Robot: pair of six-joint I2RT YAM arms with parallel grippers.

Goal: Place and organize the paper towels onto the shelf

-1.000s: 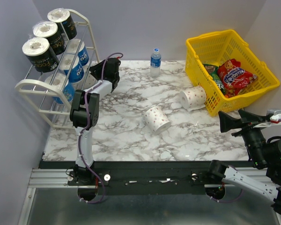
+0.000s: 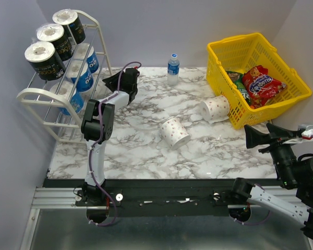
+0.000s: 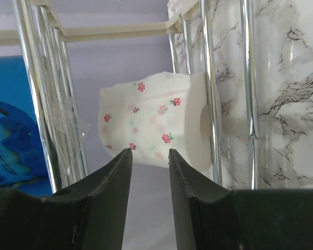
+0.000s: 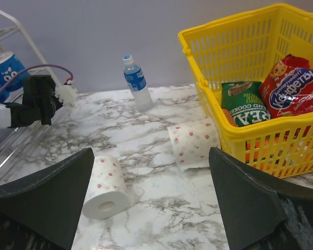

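Observation:
A floral paper towel roll [image 3: 146,120] lies on its side on the lower rails of the white shelf [image 2: 31,96], seen in the left wrist view. My left gripper is part open beside it, fingertips pointed at it, nothing between them. Two more floral rolls [image 2: 175,133] lie on the marble table [image 2: 135,156]. Black-wrapped rolls [image 2: 44,62] stand on the top tier, blue ones [image 2: 83,80] on the middle tier. My right gripper is open at the right, above the table's edge, empty.
A yellow basket [image 2: 219,62] with snack bags fills the back right. A water bottle [image 2: 173,70] stands at the back centre. The table between shelf and loose rolls is clear.
My left gripper has shifted slightly right, away from the shelf's side. The right arm is nearly unchanged; the loose rolls are where they were.

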